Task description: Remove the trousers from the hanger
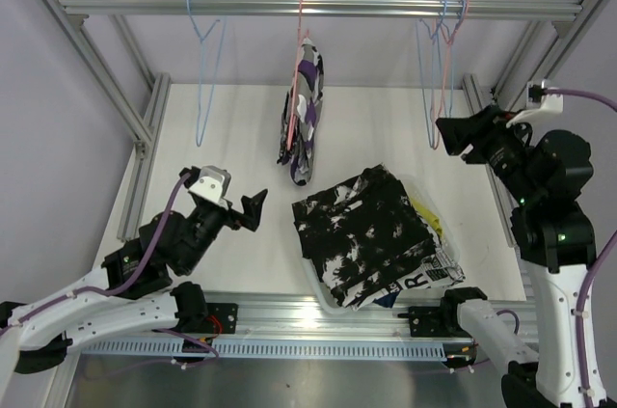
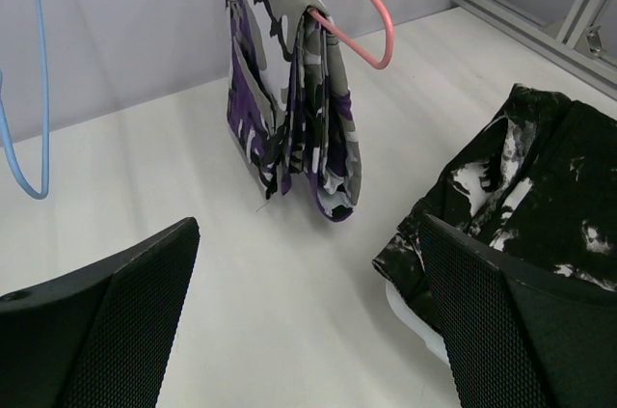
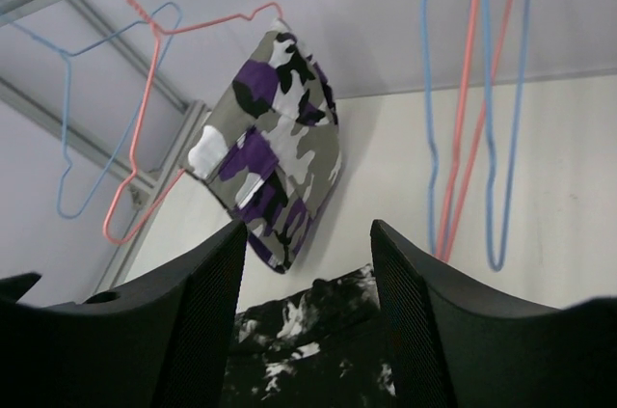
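Camouflage trousers (image 1: pixel 305 114) in grey, white, black and purple hang folded on a pink hanger (image 2: pixel 381 41) from the rail. My left gripper (image 1: pixel 241 205) is open, low at the left of the trousers, nothing between its fingers; in the left wrist view the trousers are ahead of it. My right gripper (image 1: pixel 453 133) is up at the right beside the empty hangers, its fingers apart with nothing seen between them; the right wrist view has the trousers (image 3: pixel 275 148) ahead-left of it.
A dark patterned pile of clothes (image 1: pixel 362 234) lies in a tray on the white board. A blue hanger (image 1: pixel 201 90) hangs empty at the left, several more at the right, from the metal rail (image 1: pixel 366 7). The left part of the board (image 1: pixel 174 196) is bare.
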